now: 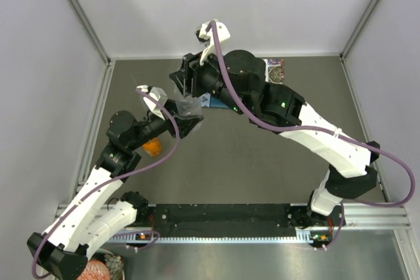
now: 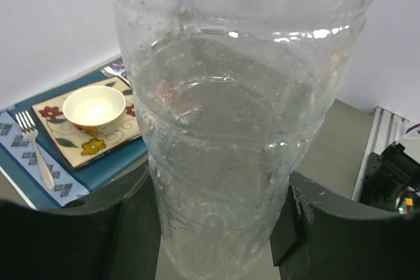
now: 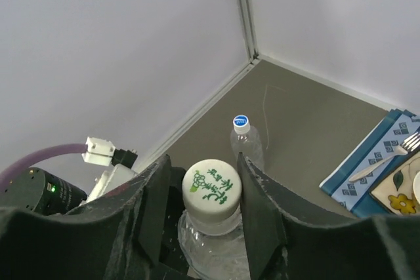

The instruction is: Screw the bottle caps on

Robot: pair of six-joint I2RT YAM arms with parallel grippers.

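My left gripper is shut on a clear plastic bottle [image 2: 223, 136], held upright and filling the left wrist view. In the top view the bottle [image 1: 188, 104] is partly under my right gripper [image 1: 187, 73]. In the right wrist view a white cap with a green print [image 3: 211, 188] sits on the bottle's top, between my right fingers, which stand part apart; whether they grip it I cannot tell. Behind stands a second bottle [image 3: 247, 145] with a blue-and-white cap [image 3: 241, 120].
A place setting with bowl [image 2: 94, 101], patterned plate [image 2: 79, 142] and fork [image 2: 36, 149] lies at the back. An orange object [image 1: 153, 147] lies beside my left arm. The table's front middle is clear. Walls enclose the sides and back.
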